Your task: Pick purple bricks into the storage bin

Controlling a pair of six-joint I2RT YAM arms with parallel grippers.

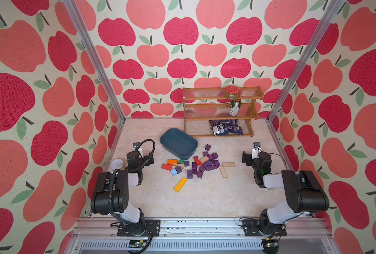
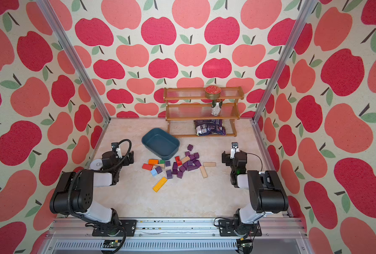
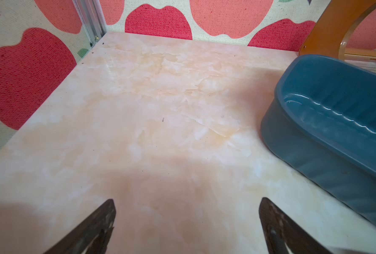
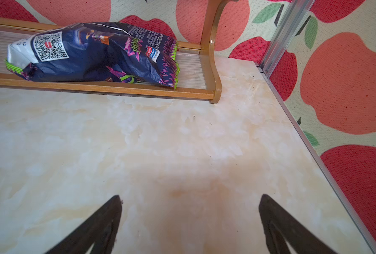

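Several purple bricks lie in a loose heap mid-table, with one purple brick set apart at the heap's back edge. The storage bin, deep blue and open-topped, stands behind and left of the heap; its visible inside looks empty. In the left wrist view the bin fills the right side. My left gripper is open over bare table, left of the bin. Far to the right of the bricks, my right gripper also stands open, nothing between its fingers.
Among and beside the purple bricks are red, orange, light blue, green and plain wood bricks. A wooden shelf with a dark snack bag and cans stands at the back. The front table is clear.
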